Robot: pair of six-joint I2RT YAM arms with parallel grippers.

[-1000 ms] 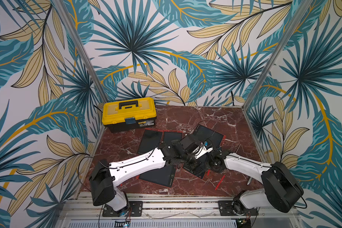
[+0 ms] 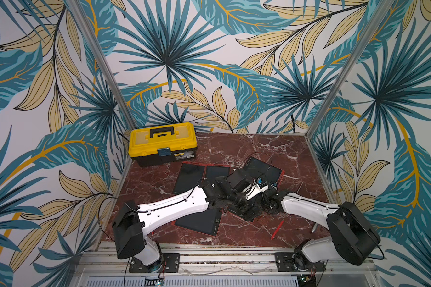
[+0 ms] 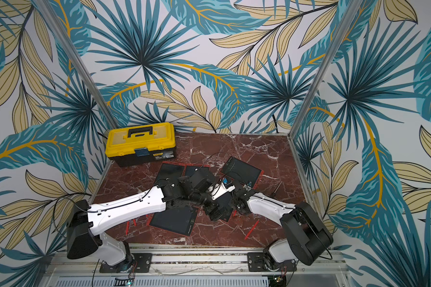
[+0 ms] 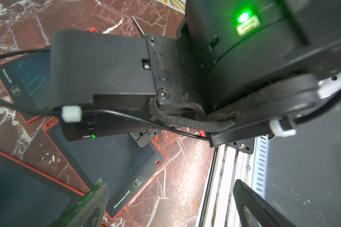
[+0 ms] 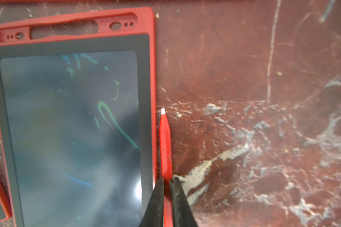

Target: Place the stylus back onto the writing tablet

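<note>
The writing tablet [image 5: 153,79], red-framed with a dark screen, lies flat; the recess along its top edge is empty. Close along its right side runs a red stylus [image 5: 165,147], its pale tip pointing the same way as the recess end. In the right wrist view my right gripper is shut, with red stylus showing between its narrow fingers. The stylus's rear end runs out of that view. My left gripper is spread wide over the tablet's lower corner [image 4: 155,166] in the left wrist view, nothing between its fingers.
Other tablets lie around, including one at the back [image 2: 263,169] and one at front left [image 2: 198,222]. Another red stylus [image 2: 277,229] lies on the bare marble at front right. A yellow toolbox [image 2: 162,143] stands at the back left. Both arms crowd close together.
The right arm has shifted slightly, and its gripper now covers red that showed beside the tablet a second ago. My left arm looks still.
</note>
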